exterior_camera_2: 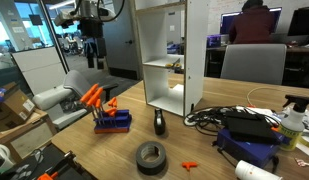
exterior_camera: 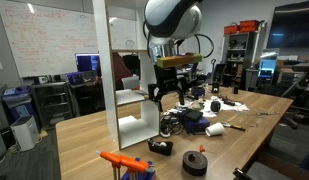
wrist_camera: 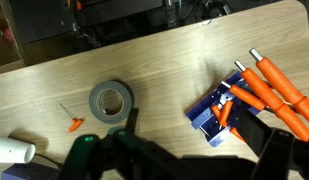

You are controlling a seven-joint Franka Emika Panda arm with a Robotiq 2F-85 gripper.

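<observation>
High over the table, my gripper point(exterior_camera: 177, 98) has its two black fingers wide apart with empty space between them. From the wrist view, the dark fingers point(wrist_camera: 132, 125) frame bare wood and part of a blue holder point(wrist_camera: 207, 118). Orange-handled tools point(wrist_camera: 277, 83) stand in that holder, handles up. A black tape roll point(wrist_camera: 111, 101) rests flat on the wood to the left. In exterior view 2 the same tape roll point(exterior_camera_2: 151, 157) is near the front, with the blue holder point(exterior_camera_2: 112, 121) further left. Nothing touches my gripper.
A white shelf unit point(exterior_camera_2: 165, 62) stands upright on the table. Close to it is a small black object point(exterior_camera_2: 160, 123). Cables, a black device point(exterior_camera_2: 249, 130), a spray bottle point(exterior_camera_2: 294, 121) and a white cup point(exterior_camera_2: 255, 172) crowd the right. Open wood surrounds the tape roll.
</observation>
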